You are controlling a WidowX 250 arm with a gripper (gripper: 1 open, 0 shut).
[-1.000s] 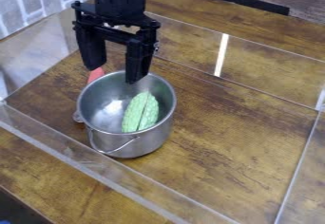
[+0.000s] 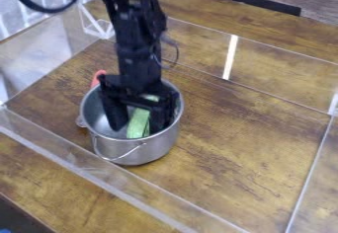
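My black gripper (image 2: 132, 107) reaches down into a grey metal pot (image 2: 132, 150) with a wire handle, standing on the wooden table at the left of centre. A light green oblong object (image 2: 140, 125) lies in the pot, partly hidden by the gripper's fingers, which are open around or over it; whether they touch it I cannot tell.
A small red object (image 2: 98, 77) sits just behind the pot, mostly hidden. Clear panels (image 2: 53, 138) border the work area on the left and front. The wooden table (image 2: 251, 138) is bare to the right.
My gripper has come down from above the pot to inside it, over the green object. The pot looks to be in the same place.
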